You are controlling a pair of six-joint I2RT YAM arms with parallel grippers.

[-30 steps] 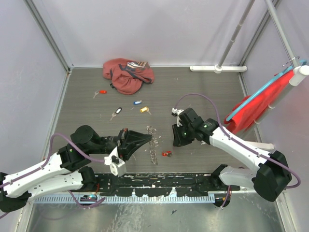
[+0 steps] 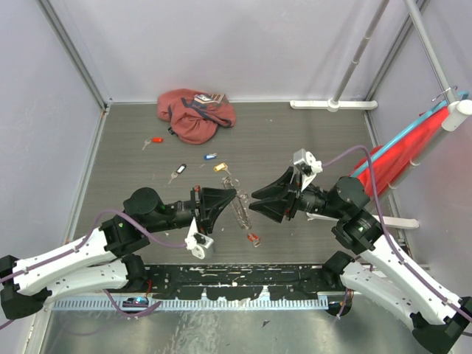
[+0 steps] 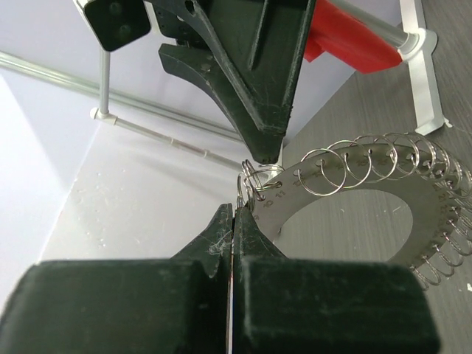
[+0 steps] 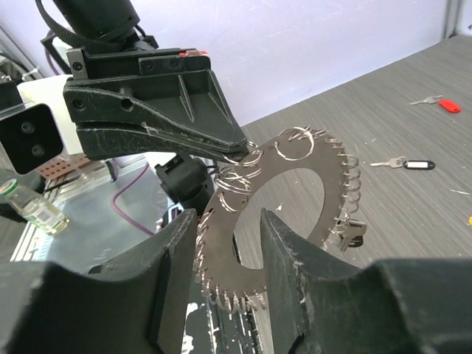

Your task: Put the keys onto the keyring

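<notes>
The keyring is a flat metal hoop edged with many small wire rings (image 4: 219,240). My left gripper (image 2: 234,193) is shut on it at its rim, holding it raised above the table. In the left wrist view, the keyring (image 3: 431,214) spreads to the right of the closed fingertips. My right gripper is open, its fingers apart in front of the hoop and empty. From above, the right gripper (image 2: 253,200) is close to the keyring's right side. Keys lie on the table with tags: red (image 2: 157,139), black (image 2: 181,169), blue (image 2: 210,156), yellow (image 2: 220,167) and another red (image 2: 254,240).
A crumpled red cloth (image 2: 195,118) lies at the back. White pipe feet (image 2: 333,105) stand at the back right, with a red cloth (image 2: 409,147) hanging on the right side. Bare table stretches across the back right.
The right gripper came from beside the front red-tagged key toward the keyring. The left gripper moved slightly right with the keyring, which has tilted. The red tag turned a little.
</notes>
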